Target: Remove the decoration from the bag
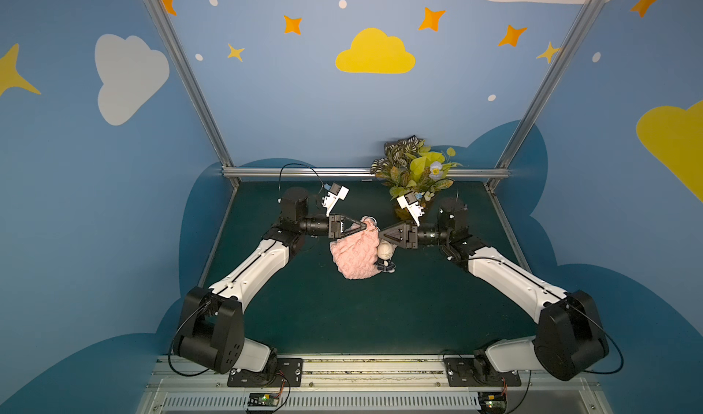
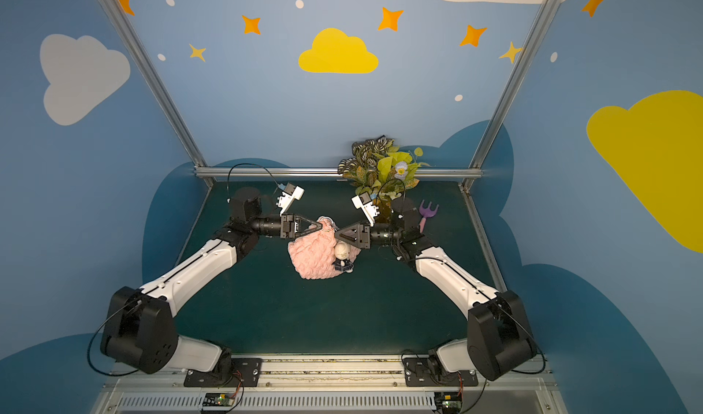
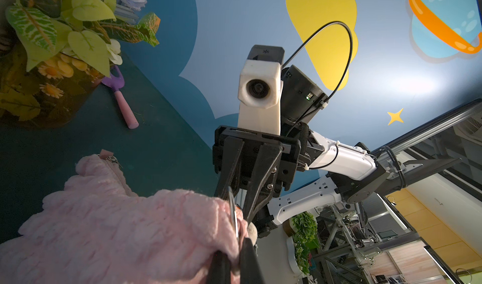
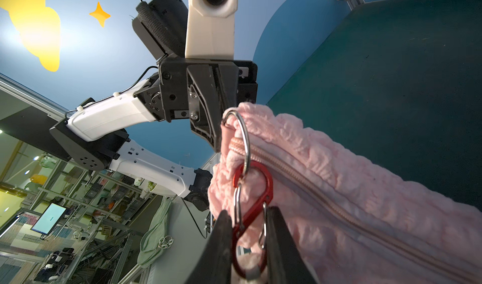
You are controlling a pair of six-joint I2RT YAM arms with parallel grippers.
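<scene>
The pink fluffy bag (image 1: 355,254) hangs between the two grippers, its zip side towards the right wrist camera. A silver ring (image 4: 245,133) at its corner tab carries a red carabiner (image 4: 253,216). The decoration, a small doll (image 1: 385,253) with a cream head and dark clothes, sits against the bag's right side; its link to the carabiner is hidden. From the left, my left gripper is shut on the silver ring at the bag's corner. My right gripper is shut on the red carabiner, with small wire clips beside the fingers.
Behind the right gripper stands a leafy potted plant (image 1: 413,168). A purple toy fork (image 2: 426,212) with a pink handle lies right of it. The front of the green table (image 1: 351,315) is clear.
</scene>
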